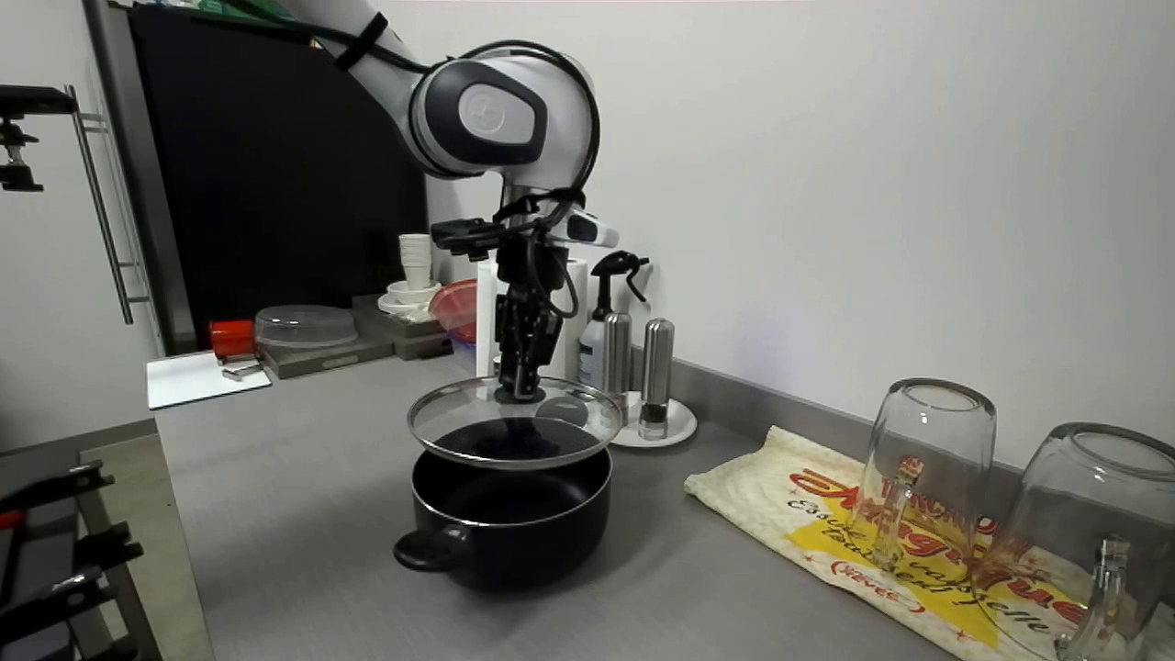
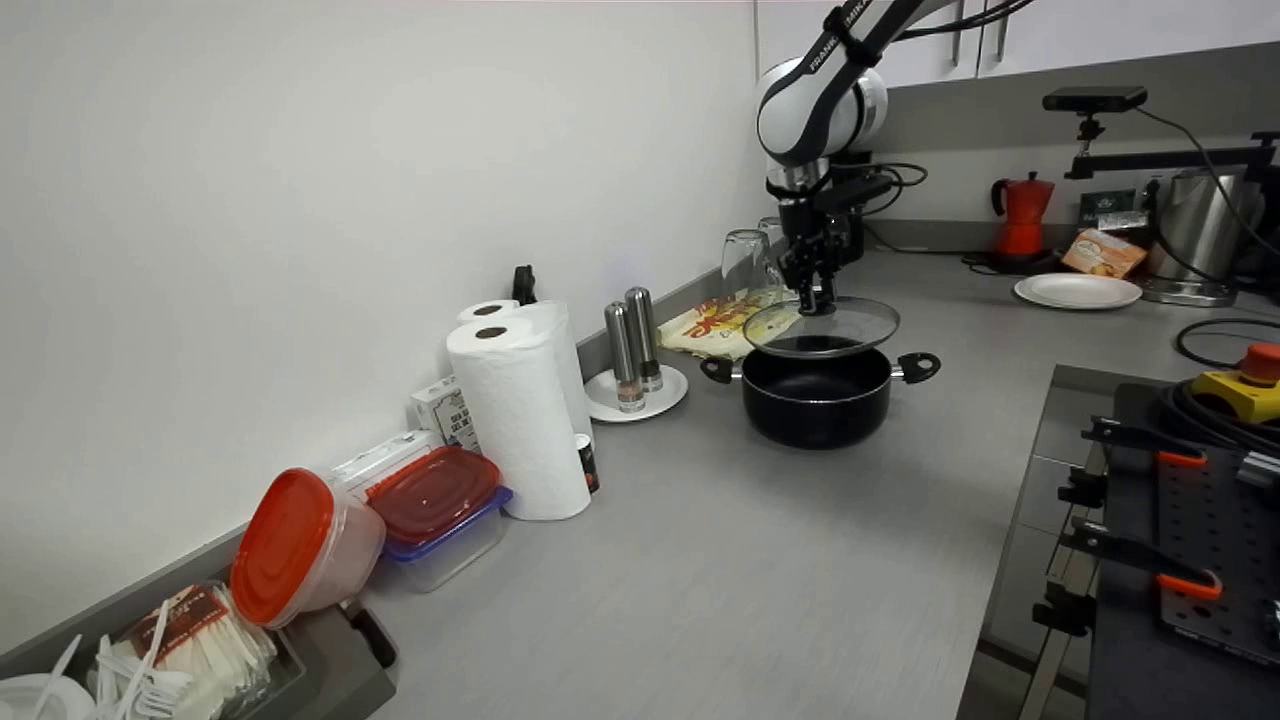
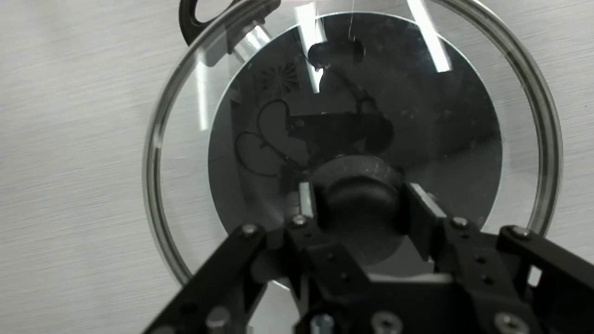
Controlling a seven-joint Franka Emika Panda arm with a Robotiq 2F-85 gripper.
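Observation:
A glass lid (image 1: 474,419) with a metal rim hangs just above the black pot (image 1: 518,542), slightly tilted. My gripper (image 1: 520,387) is shut on the lid's dark knob (image 3: 359,195), which shows between the fingers in the wrist view. In exterior view 2, the lid (image 2: 866,324) sits over the opening of the pot (image 2: 816,414), with a gap still visible at the front. Through the glass in the wrist view, the pot's dark inside (image 3: 445,128) looks empty apart from reflections.
Two metal grinders (image 1: 656,369) stand on a white plate (image 1: 674,428) behind the pot. To the right, two upturned glass mugs (image 1: 931,441) rest on a printed cloth (image 1: 760,474). Paper towel rolls (image 2: 516,420) line the wall. The counter front (image 2: 720,576) is clear.

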